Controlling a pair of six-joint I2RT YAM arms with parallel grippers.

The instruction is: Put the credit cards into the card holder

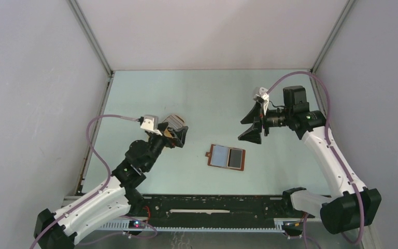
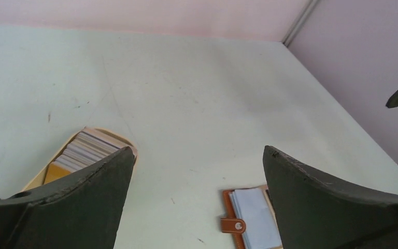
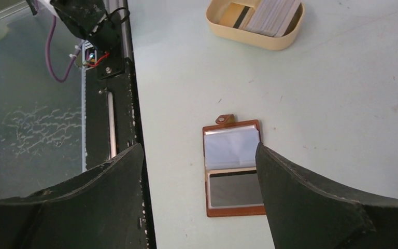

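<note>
The brown card holder (image 1: 226, 157) lies opened out flat on the table, its strap with a snap (image 2: 233, 225) sticking out on the left. Pale blue-white cards (image 3: 231, 148) fill one side; a dark grey pocket (image 3: 235, 189) faces up on the other. A stack of cards (image 3: 274, 15) stands in a cream oval tray (image 3: 271, 42), partly hidden by my left arm from above. My left gripper (image 1: 175, 136) is open over the tray's right side, nothing between its fingers. To the right of and behind the holder, my right gripper (image 1: 245, 129) hangs open and empty.
An orange piece (image 2: 56, 173) sits in the tray at the end of the card stack. The table (image 1: 212, 93) is clear behind the holder and to its right. A black rail (image 1: 202, 207) borders the front edge.
</note>
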